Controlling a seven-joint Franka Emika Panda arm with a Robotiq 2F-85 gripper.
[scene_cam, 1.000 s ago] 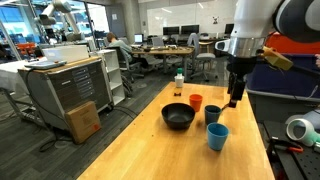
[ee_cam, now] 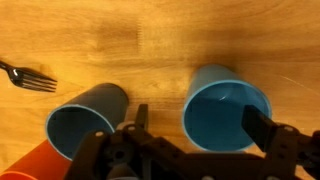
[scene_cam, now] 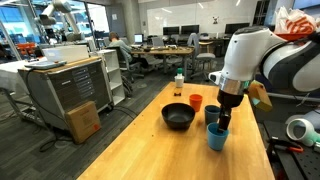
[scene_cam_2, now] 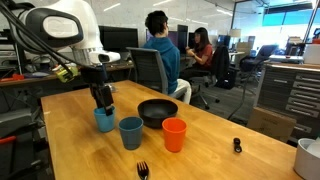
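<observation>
A light blue cup stands upright on the wooden table. My gripper points down just over its rim. The wrist view shows the gripper open and empty. One finger lies left of the blue cup, while the other overlaps the right side of its mouth; whether that fingertip is inside the cup I cannot tell. Beside it is a grey-blue cup, upright. An orange cup stands on that cup's far side from the gripper.
A black bowl sits behind the cups. A fork lies on the table near the grey-blue cup. Bare tabletop stretches away to the left of the blue cup in the first exterior view.
The gripper has come down from well above the table to the blue cup's rim. The cups and bowl stand where they were.
</observation>
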